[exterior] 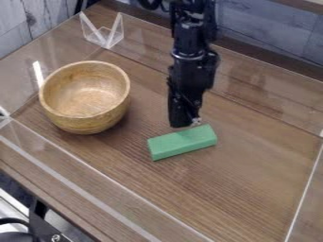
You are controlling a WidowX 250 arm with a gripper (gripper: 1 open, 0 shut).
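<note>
A green rectangular block (182,142) lies flat on the wooden table. Just behind it, the black arm comes down from the top of the view, its gripper (187,119) low over the block's back edge and apparently shut, with nothing visible between its fingers; whether it touches the block I cannot tell. A round wooden bowl (83,95) stands to the left of the block.
A clear wire-like or plastic object (104,30) sits at the back left. The table (240,189) is bare to the right and front. A dark object lies at the bottom left corner.
</note>
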